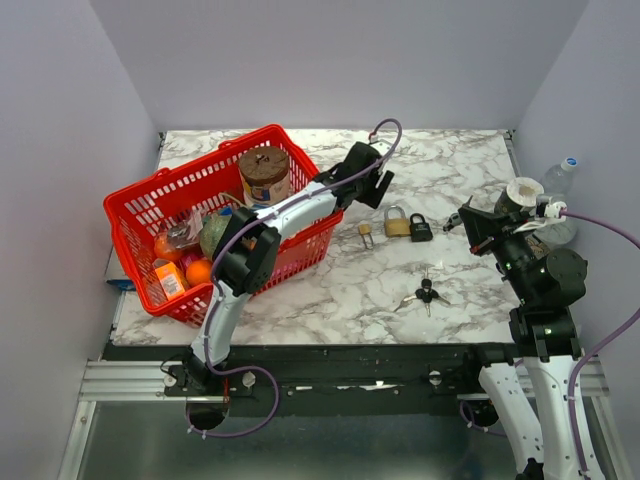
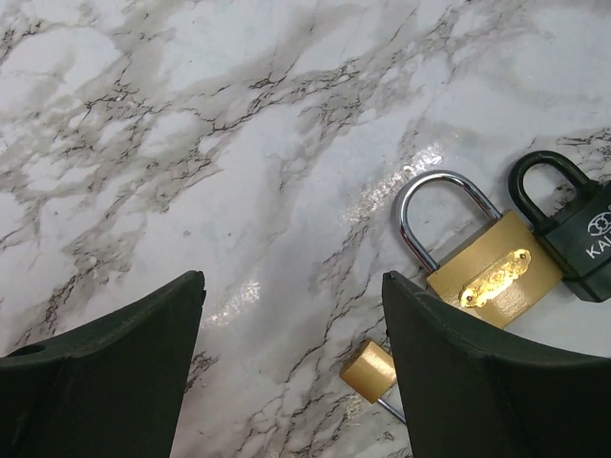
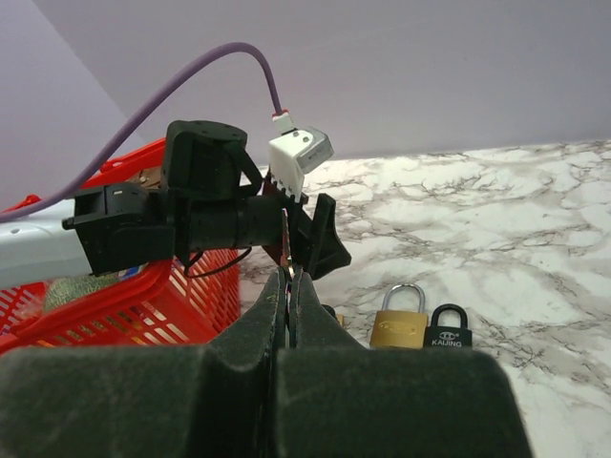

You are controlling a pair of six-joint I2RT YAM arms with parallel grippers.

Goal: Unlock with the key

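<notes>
My left gripper (image 1: 378, 189) stands open over bare marble, nothing between its fingers. Right of it lie a large brass padlock (image 1: 397, 223) (image 2: 496, 272), a black padlock (image 1: 421, 229) and a small brass padlock (image 1: 366, 233) (image 2: 368, 371), the last partly hidden by a left finger in the left wrist view. Both legs of the large brass padlock's shackle meet its body. Raised at the right, my right gripper (image 1: 474, 222) is shut on a thin metal piece, apparently a key (image 3: 284, 234). More small keys (image 1: 453, 221) show beside its tips.
Another bunch of keys (image 1: 427, 294) lies on the table in front of the padlocks. A red basket (image 1: 302, 262) of fruit and packages fills the left side, under the left arm. At the right stand a paper roll (image 1: 524, 191) and a clear bottle (image 1: 560, 177). The back centre is free.
</notes>
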